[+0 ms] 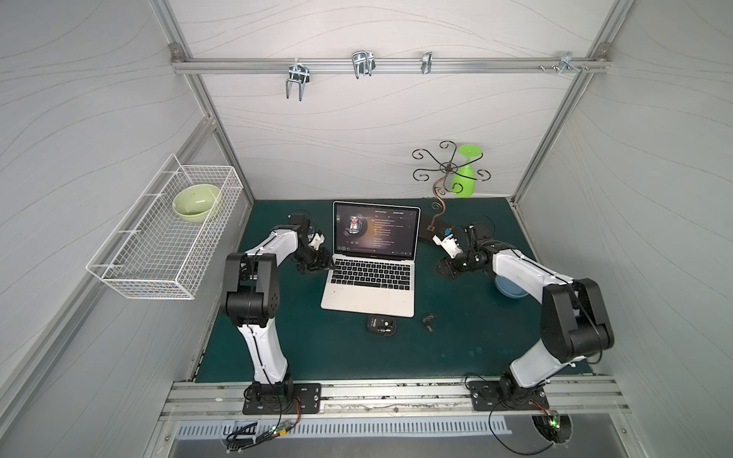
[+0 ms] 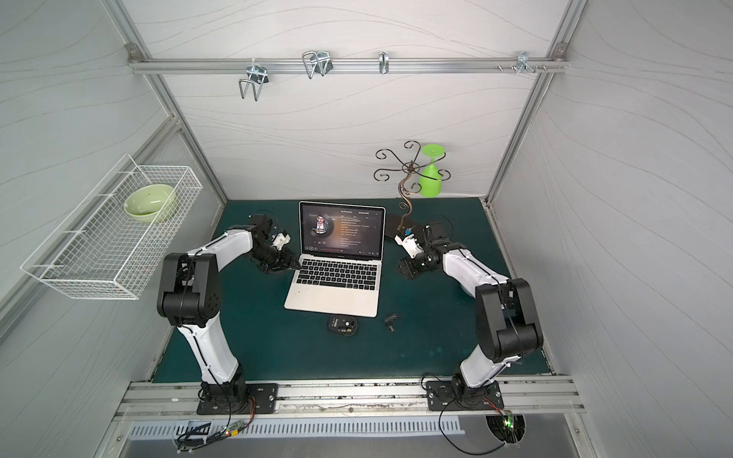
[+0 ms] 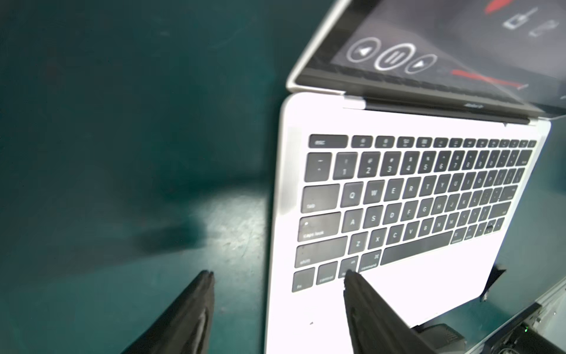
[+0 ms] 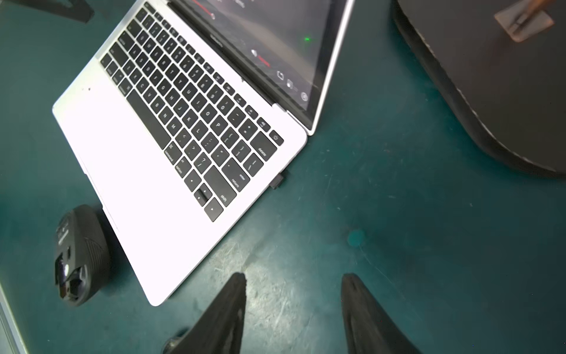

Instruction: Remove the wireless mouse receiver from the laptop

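Observation:
An open silver laptop [image 1: 368, 299] stands in the middle of the table, its screen lit. From its right edge a small black receiver [image 4: 277, 180] sticks out, seen in the right wrist view. My right gripper is open with nothing between its fingers, over the table to the laptop's right and apart from the receiver. At the laptop's left side, my left gripper has its fingers spread, nothing held; in the left wrist view its right fingertip [image 3: 353, 283] overlaps the laptop's front left part. The receiver is hidden in that view.
A black mouse [image 1: 381, 325] lies upturned before the laptop, with a small dark object [image 1: 428, 321] to its right. Behind my right gripper stands a curly metal rack [image 1: 436, 206] on a dark base [image 4: 483, 76]. A blue bowl [image 1: 510, 287] sits under the right arm.

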